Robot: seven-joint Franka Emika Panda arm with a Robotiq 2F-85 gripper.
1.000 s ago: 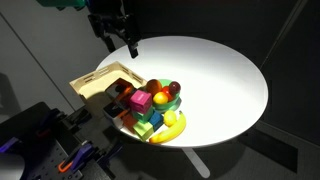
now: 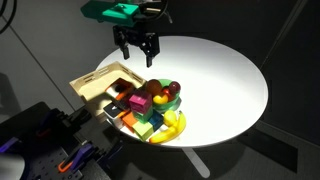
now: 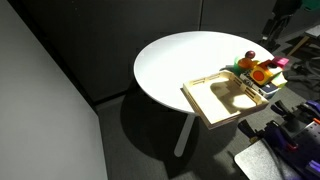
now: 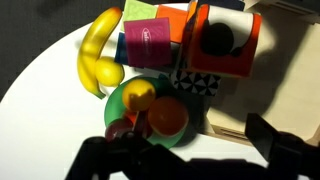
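Note:
My gripper (image 2: 137, 57) stands open above the table, fingers pointing down and nothing between them. In the wrist view, its dark fingers (image 4: 272, 142) show at the lower edge, one over the fruit and one over the tray side. A green plate (image 4: 114, 106) holds a yellow fruit (image 4: 139, 95), a larger orange-red fruit (image 4: 168, 116) and a dark red fruit (image 4: 118, 128) partly hidden by a finger. Beside it lie a yellow banana (image 4: 95, 45) and a lemon (image 4: 109, 71). A magenta cube (image 4: 148, 42) sits among several coloured blocks.
A shallow wooden tray (image 3: 203, 101) with a bare floor rests at the table's edge. Close to it are a checkered box (image 4: 197, 82) and a red box with a black shape (image 4: 222, 40). Much of the white table (image 2: 225, 85) is free.
In exterior view 1 the gripper has moved to the right and a little lower, from over the tray toward the fruit. It stays open, and the objects have not moved.

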